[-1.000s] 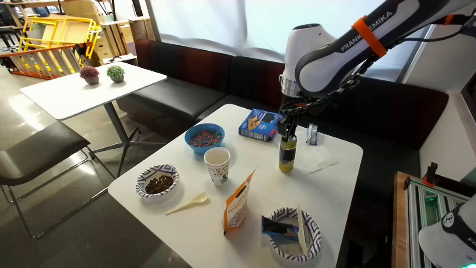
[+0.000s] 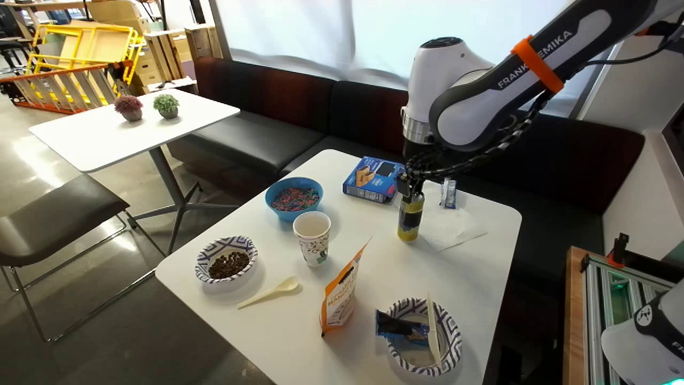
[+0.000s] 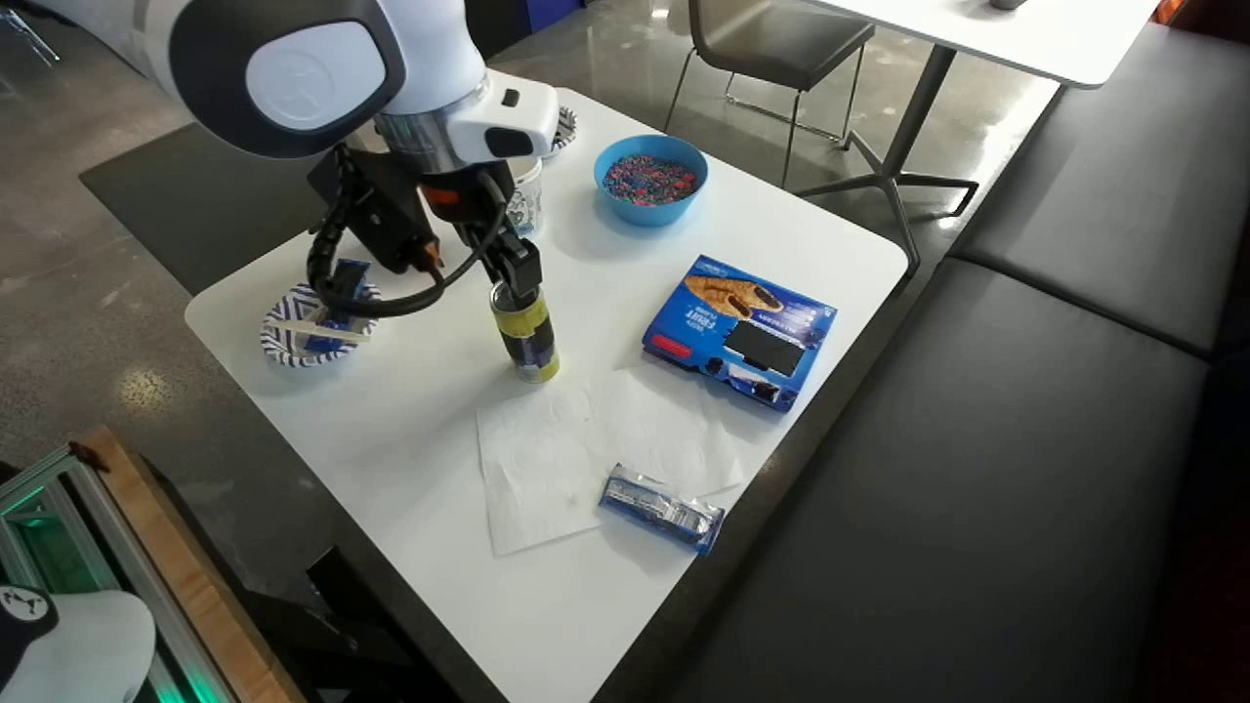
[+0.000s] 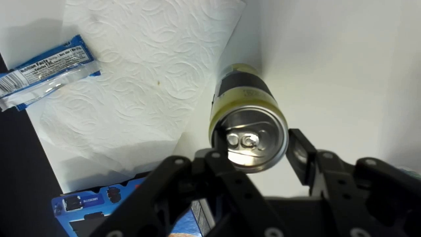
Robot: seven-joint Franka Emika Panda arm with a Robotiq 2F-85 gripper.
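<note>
A yellow-green can with a dark band [image 2: 410,221] is held at its top end by my gripper [image 2: 410,187], whose fingers are shut on it. In exterior view 2 the can [image 3: 529,340] leans a little, and whether its base touches the white table [image 3: 410,445] is hard to tell. Seen from the wrist, the silver lid and pull tab of the can [image 4: 252,138] face the camera, with a dark finger [image 4: 298,152] at the right side and the other overlapping the lid's left edge.
Near the can lie a paper towel [image 3: 551,457], a wrapped bar [image 3: 662,510] and a blue snack box [image 3: 740,334]. A blue bowl [image 2: 294,215], paper cup [image 2: 312,247], spoon [image 2: 269,292], orange pouch [image 2: 340,298] and two patterned bowls [image 2: 203,266] occupy the other side.
The can and my gripper have shifted slightly left and upward in exterior view 1, and the can's lean has changed. The other table items have stayed put.
</note>
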